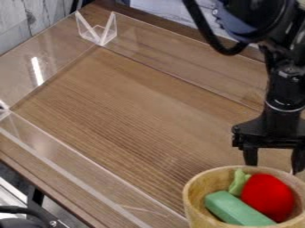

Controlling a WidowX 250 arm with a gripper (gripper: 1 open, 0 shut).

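Observation:
My black gripper (269,155) is at the right, its fingers open just above the rear rim of a wooden bowl (201,191) at the bottom right. In the bowl lie a red round object (268,194) with a green stem-like piece (237,183) beside it, and a teal-green oblong block (234,209). No held object shows between the fingers.
The wooden table (113,107) is largely bare. A clear, angular plastic piece (98,28) sits at the back left. Dark cables and a frame lie beyond the table's lower-left edge.

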